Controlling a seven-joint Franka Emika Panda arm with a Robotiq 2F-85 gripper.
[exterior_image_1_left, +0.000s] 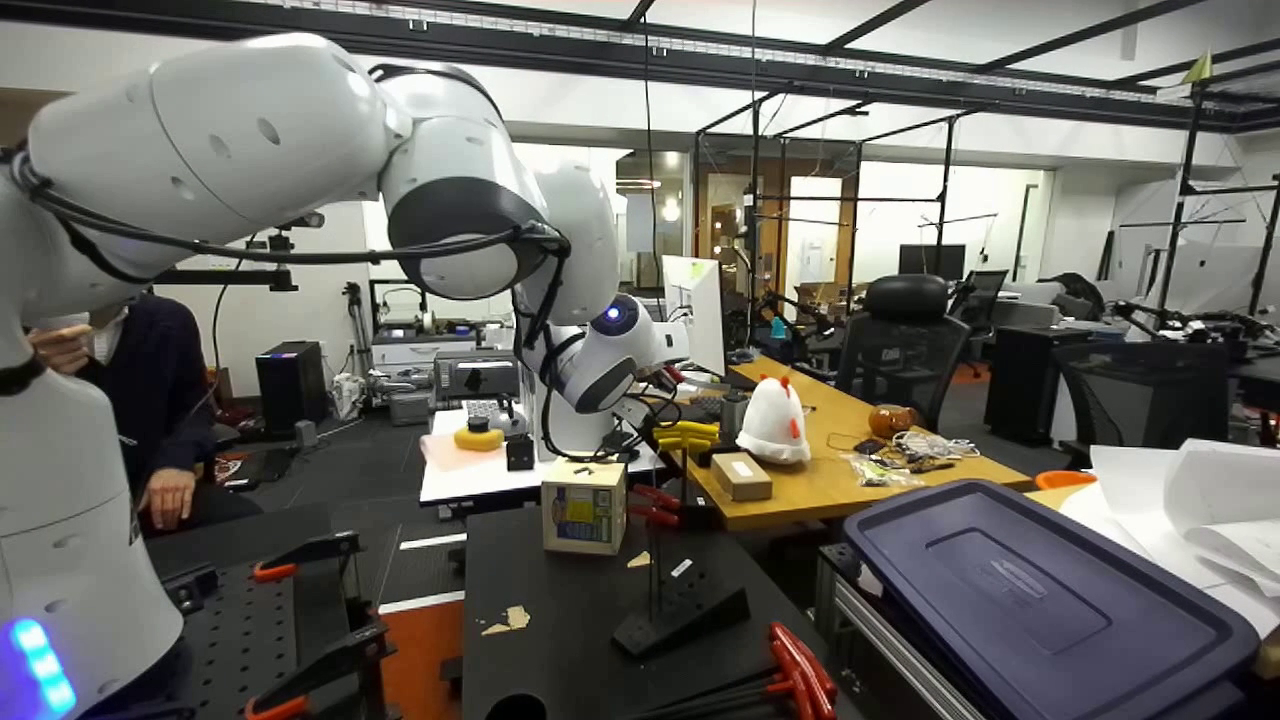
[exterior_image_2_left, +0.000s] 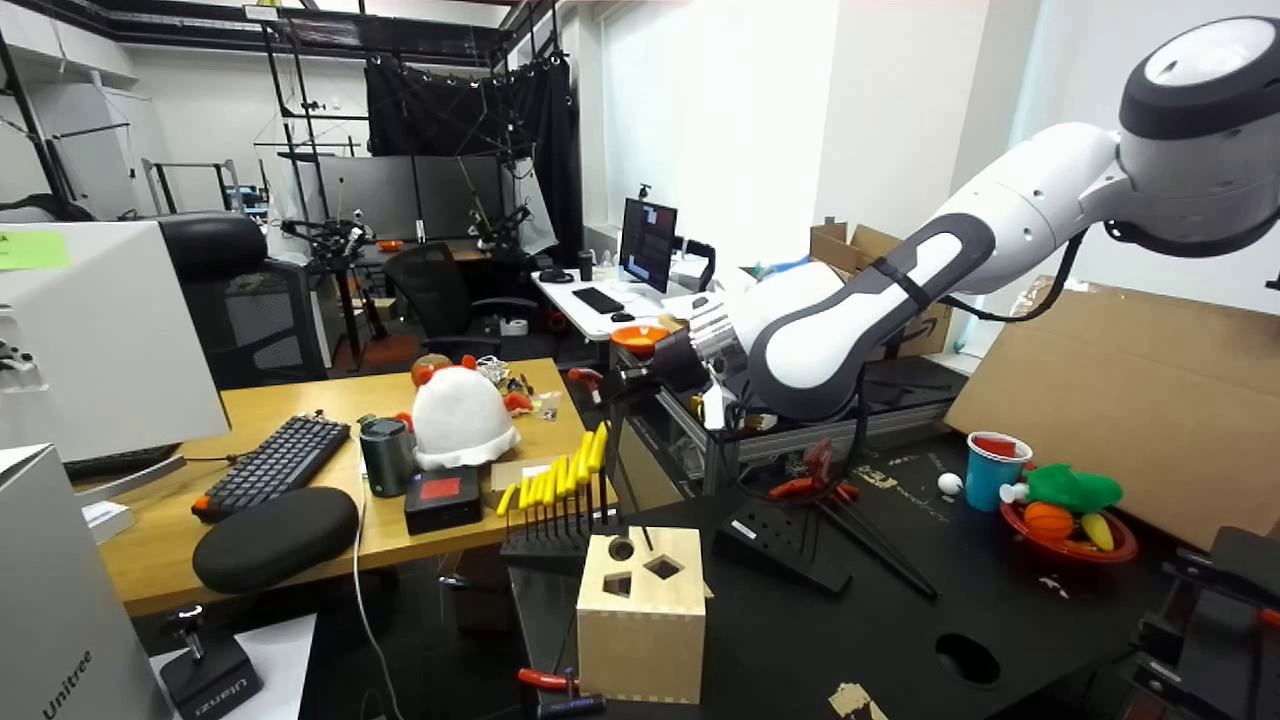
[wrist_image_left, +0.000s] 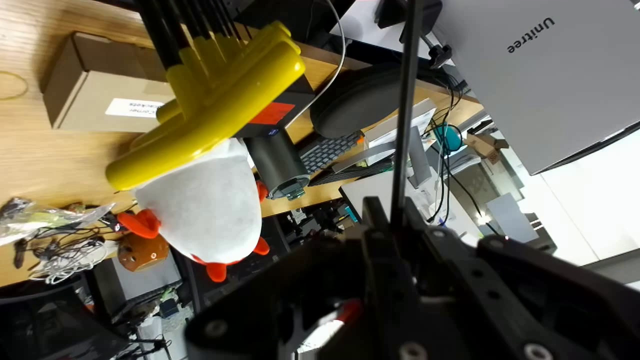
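Note:
My gripper (exterior_image_2_left: 657, 370) is shut on a T-handle tool, whose long thin black shaft (wrist_image_left: 405, 108) runs out from between the fingers in the wrist view. Beside the gripper, the tool's red handle (exterior_image_2_left: 584, 377) shows in exterior view 2. There the shaft slants downward, its lower end close above the wooden box (exterior_image_2_left: 642, 642) in the image; whether it touches cannot be told. The box has shaped holes in its top. A black sloped stand (exterior_image_1_left: 681, 618) stands near it, with red-handled tools (exterior_image_1_left: 655, 505) in it.
Yellow-handled tools (exterior_image_2_left: 558, 480) stand in a rack behind the box. More red-handled tools (exterior_image_1_left: 801, 672) lie at the black table's near edge. A white plush (exterior_image_1_left: 775, 422) and small carton (exterior_image_1_left: 741, 476) sit on the wooden desk. A lidded bin (exterior_image_1_left: 1044, 588) is to the right.

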